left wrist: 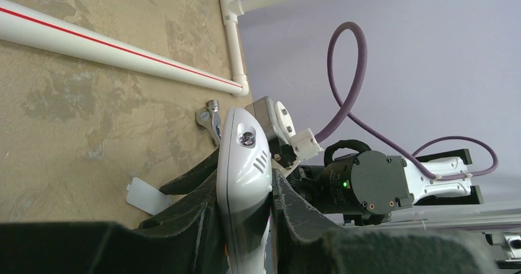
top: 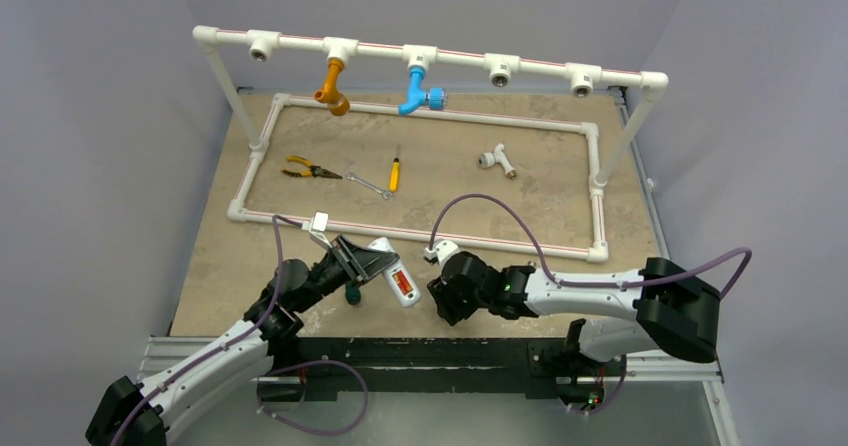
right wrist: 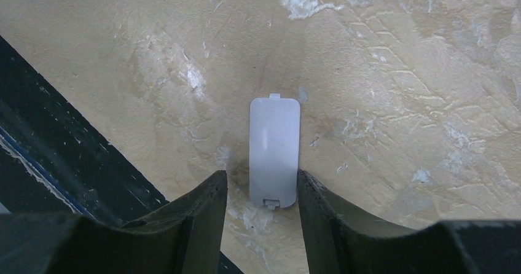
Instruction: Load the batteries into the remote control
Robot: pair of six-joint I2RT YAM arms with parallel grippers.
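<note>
The white remote [top: 399,280] is held by my left gripper [top: 380,258], an orange battery compartment facing up in the top view; in the left wrist view the remote [left wrist: 244,163] stands between the shut fingers. My right gripper is low over the board, part open, its fingertips either side of the lower end of a white battery cover [right wrist: 274,145] lying flat. The right fingertip touches or nearly touches the cover's edge; the left one is a little apart. I see no loose batteries clearly.
A white pipe frame [top: 520,248] crosses behind both grippers, with pliers [top: 310,168], a wrench [top: 368,184], a screwdriver [top: 395,174] and a white fitting [top: 495,162] inside it. A dark table edge [right wrist: 74,133] runs near the right gripper.
</note>
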